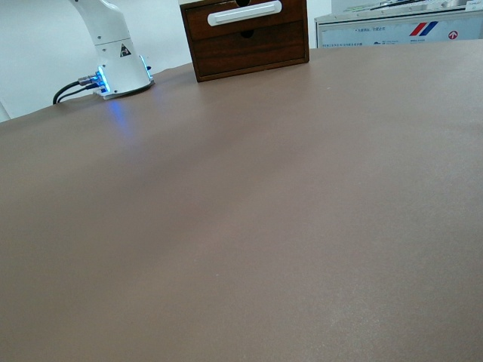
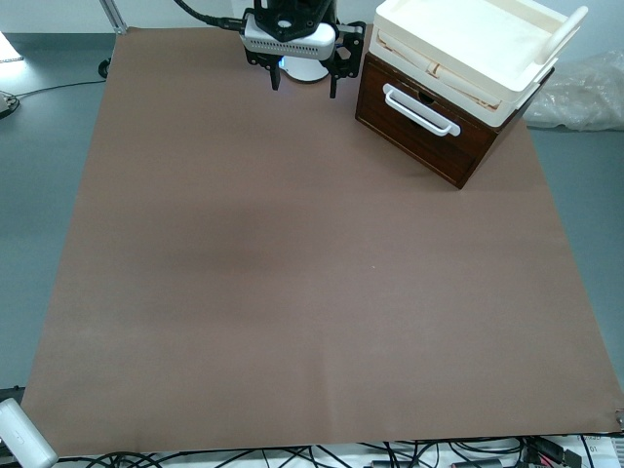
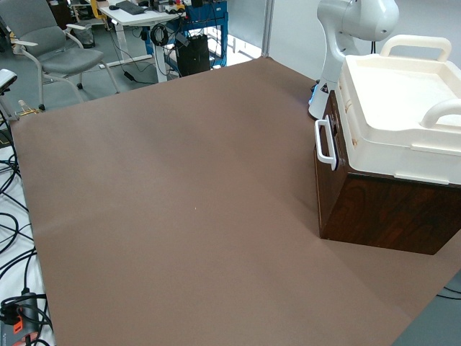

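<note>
A black gripper (image 2: 304, 80) hangs at the back of the table in the camera left view, open, its two fingers apart with nothing seen between them. Right of it stands a dark wooden drawer box (image 2: 419, 146), seen also in the camera top view (image 1: 249, 56) and camera right view (image 3: 389, 213), with a white handle (image 2: 419, 112) on its closed front. A white tray (image 2: 468, 39) with raised handles sits on top. The white arm (image 1: 117, 60) rises behind; the gripper is out of the camera top and right views.
The brown table top (image 2: 312, 273) is bare across its middle and front. Cables and small devices (image 3: 21, 310) lie off the table's edge. A chair (image 3: 54, 54) and desk stand in the background.
</note>
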